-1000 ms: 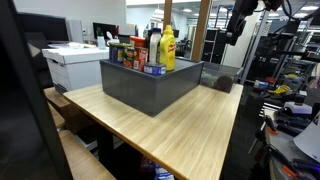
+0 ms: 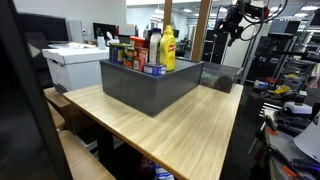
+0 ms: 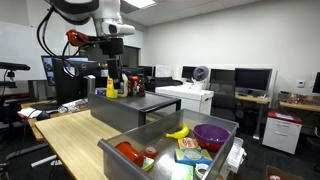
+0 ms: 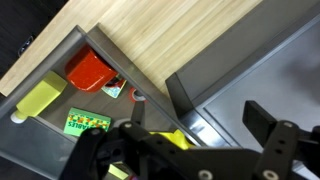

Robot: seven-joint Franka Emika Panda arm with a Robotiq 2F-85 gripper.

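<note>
High over the table and bins, my gripper stands open with nothing between its fingers. The exterior views show the gripper (image 3: 113, 68) up in the air, apart from every object. Below it in the wrist view, a grey bin holds a red object (image 4: 90, 70), a yellow block-like item (image 4: 38, 97), a green packet (image 4: 86, 122) and a yellow thing partly hidden by a finger. In the second exterior view, that open bin (image 3: 226, 165) contains a red cup (image 3: 128, 152), a yellow banana (image 3: 178, 132), a purple bowl (image 3: 211, 137) and several small packs.
A raised grey box (image 2: 150, 91) carries a yellow bottle (image 2: 168, 48) and several cans and jars at the table's back. The wooden tabletop (image 2: 170, 127) in front of it is clear. A white cabinet (image 3: 195, 101) stands behind.
The gripper stays high, and the table objects look unmoved.
</note>
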